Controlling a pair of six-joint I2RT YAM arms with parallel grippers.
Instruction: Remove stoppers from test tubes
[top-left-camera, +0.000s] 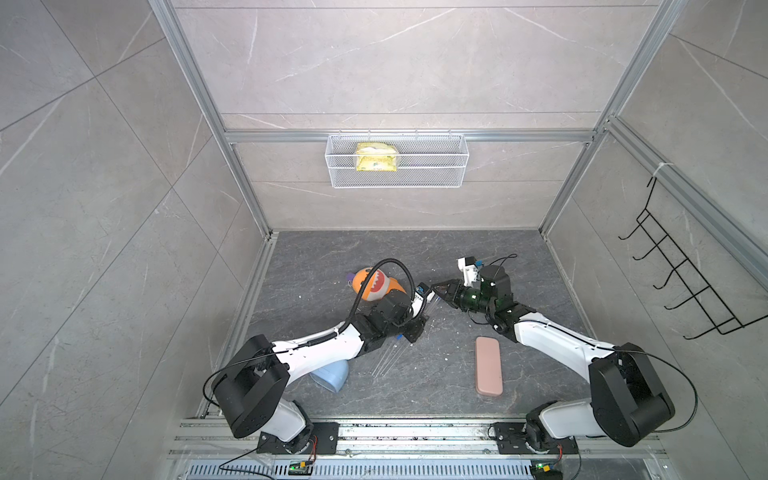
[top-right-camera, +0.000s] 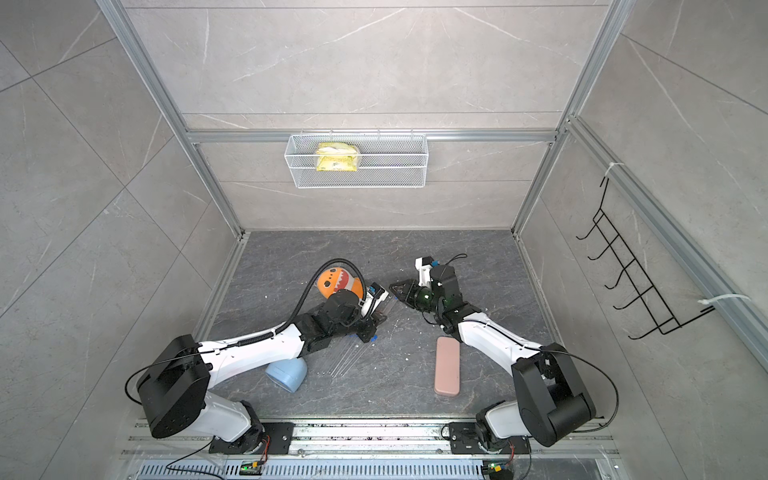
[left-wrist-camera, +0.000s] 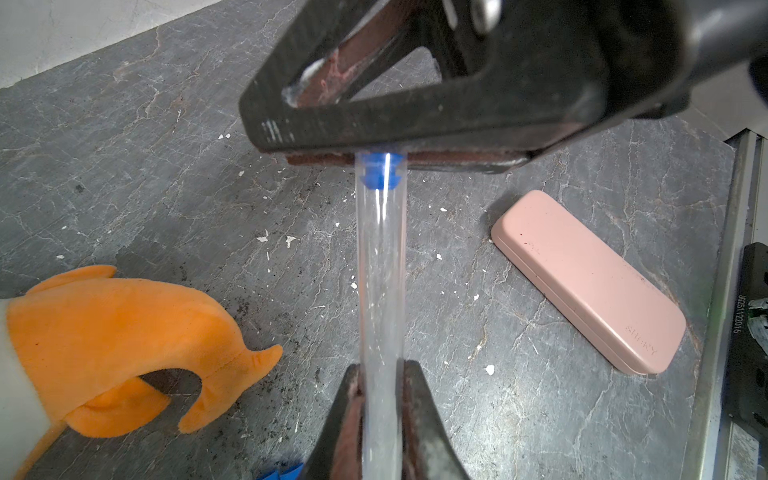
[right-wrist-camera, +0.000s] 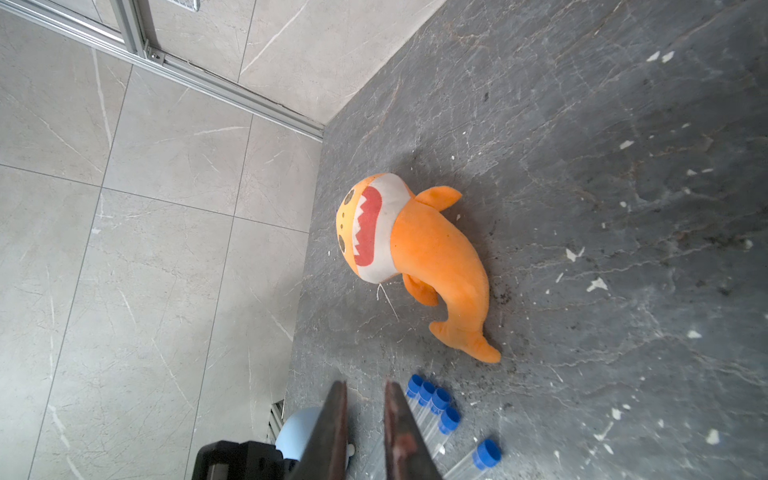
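A clear test tube (left-wrist-camera: 381, 272) with a blue stopper (left-wrist-camera: 381, 172) stands out in the left wrist view. My left gripper is shut on the tube's body. Across its top lies a finger (left-wrist-camera: 432, 112) of my right gripper, covering the stopper's upper part. In the right wrist view its fingers are drawn close with a narrow gap; it is shut on the stopper, though the grip itself is hidden there. More tubes with blue stoppers (right-wrist-camera: 486, 454) lie on the table below, several of them side by side.
An orange plush shark (right-wrist-camera: 440, 248) lies behind the left gripper. A pink case (top-left-camera: 489, 366) rests on the front right of the table, and a light blue cup (top-left-camera: 331, 374) lies under the left arm. The table's back right is clear.
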